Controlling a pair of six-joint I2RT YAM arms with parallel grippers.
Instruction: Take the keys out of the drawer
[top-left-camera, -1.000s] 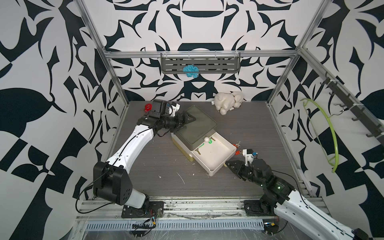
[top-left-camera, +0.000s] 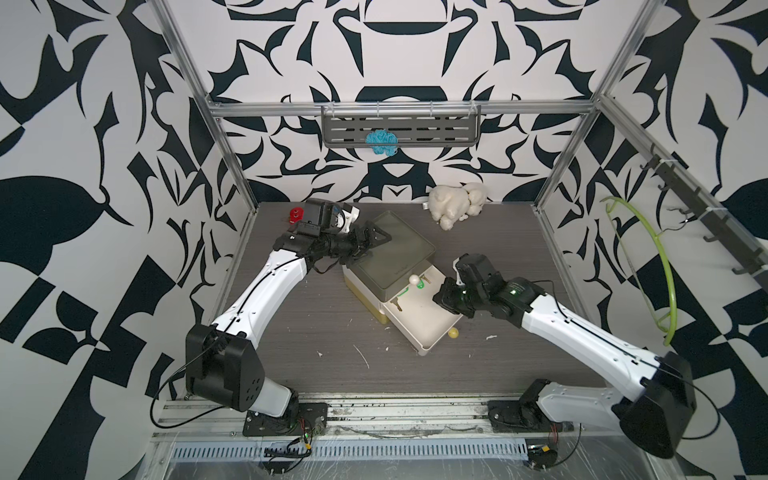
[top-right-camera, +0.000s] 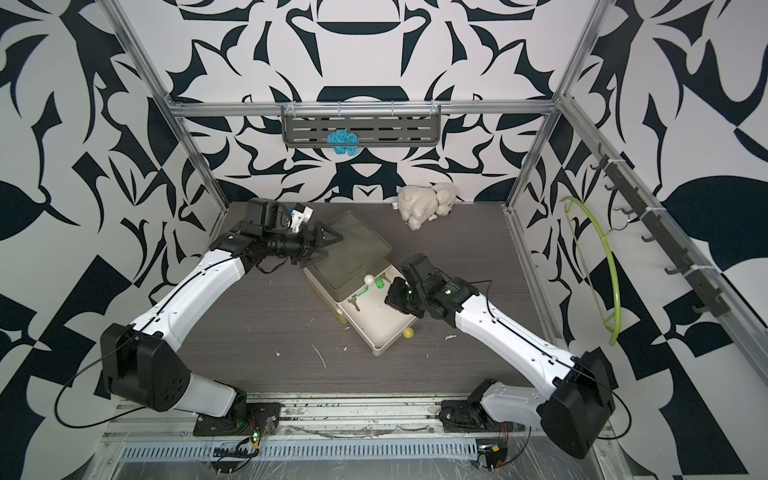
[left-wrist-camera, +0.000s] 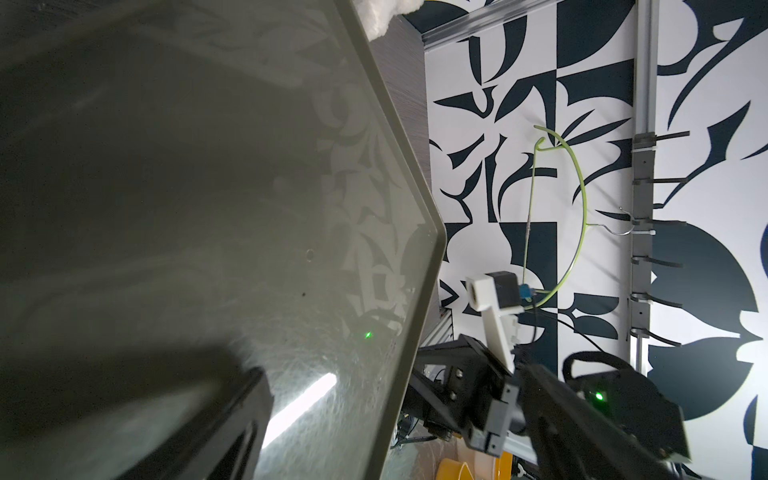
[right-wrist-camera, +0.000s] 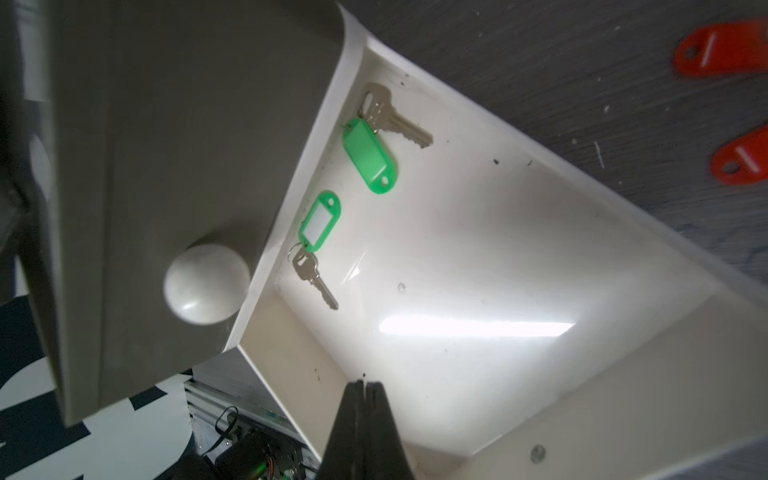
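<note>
A pulled-out white drawer holds two keys with green tags, seen in the right wrist view. One key with its green tag lies by a corner near the cabinet front; the other key, with a green-framed tag, lies farther along that side. My right gripper is over the drawer, shut, nothing visible between its fingers, apart from both keys. Above the cabinet's grey top my left gripper stands open; its fingers are wide apart and empty.
Red key tags lie on the table outside the drawer. A white knob juts from the cabinet front. A yellow knob shows at the drawer's front. A white plush toy sits at the back. The front table area is mostly clear.
My right gripper has swung from the drawer's front right up and left over the drawer's right side, now covering the red tags in the top left view. The left arm and drawer look still.
</note>
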